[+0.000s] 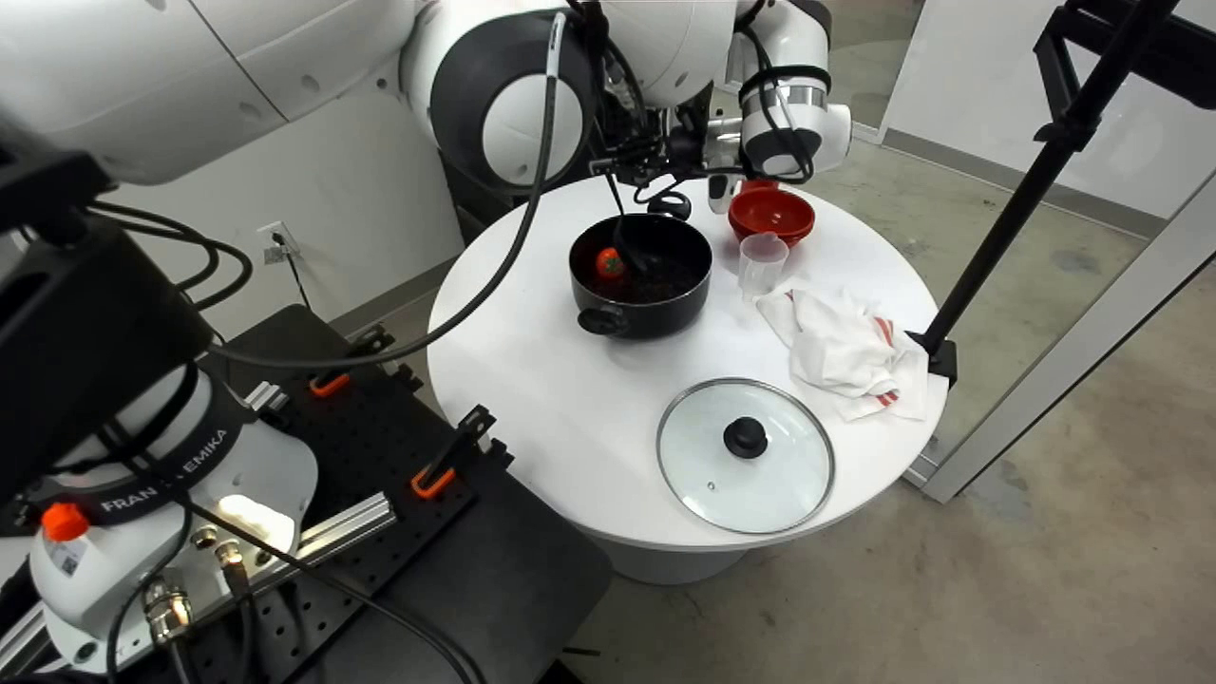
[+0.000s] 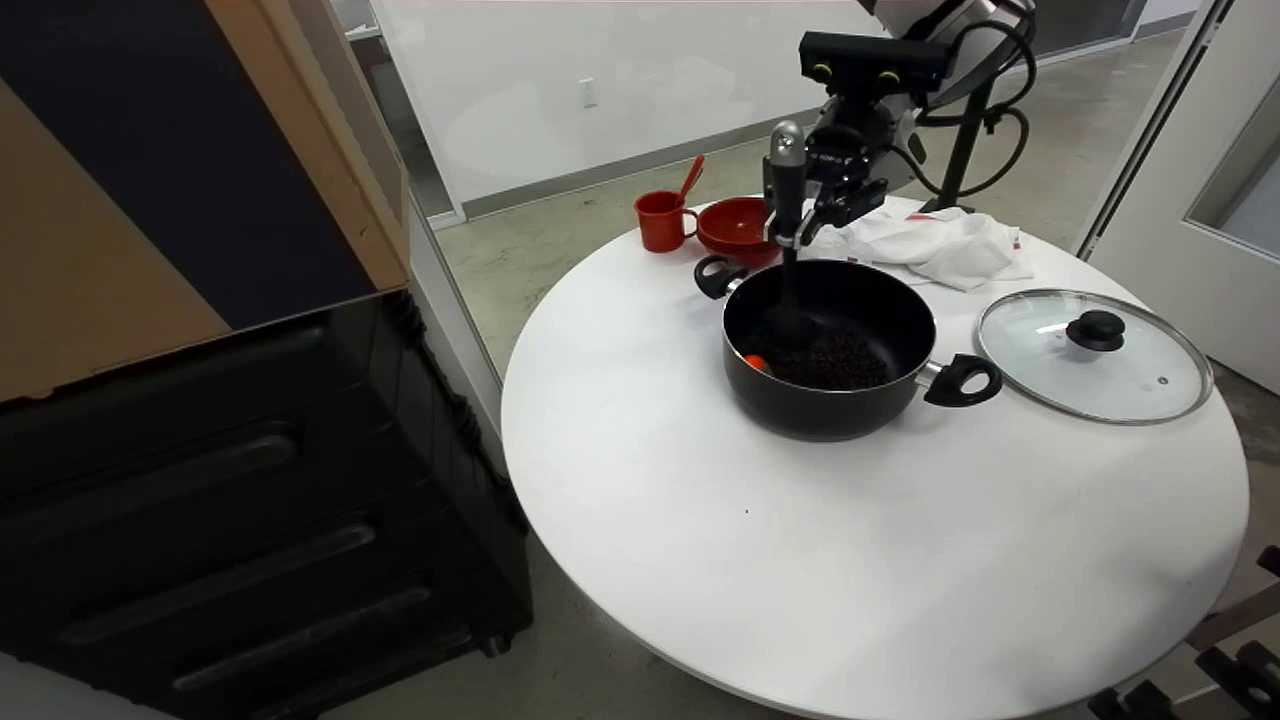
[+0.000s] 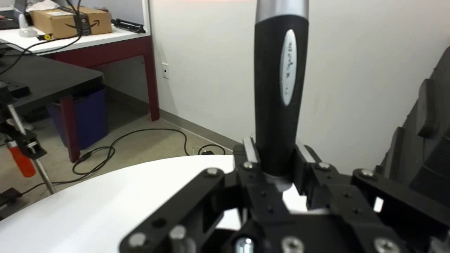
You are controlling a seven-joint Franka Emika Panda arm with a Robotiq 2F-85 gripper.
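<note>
My gripper is shut on the black handle of a utensil (image 3: 276,84), which stands roughly upright between the fingers. In exterior view 2 the utensil's handle (image 2: 788,186) rises above the black pot (image 2: 816,414), and its dark lower end reaches down inside. What shape that end has is hard to make out against the dark interior. A red tomato-like item (image 1: 610,263) lies in the pot near its side. Dark small pieces (image 2: 840,360) cover part of the pot's bottom.
The glass lid (image 1: 707,456) lies flat on the white table. Beyond the pot are a red bowl (image 1: 771,217), a clear cup (image 1: 761,264) and a red mug (image 2: 661,221). A crumpled white towel (image 1: 844,353) is near the edge. The table's front in exterior view 2 is clear.
</note>
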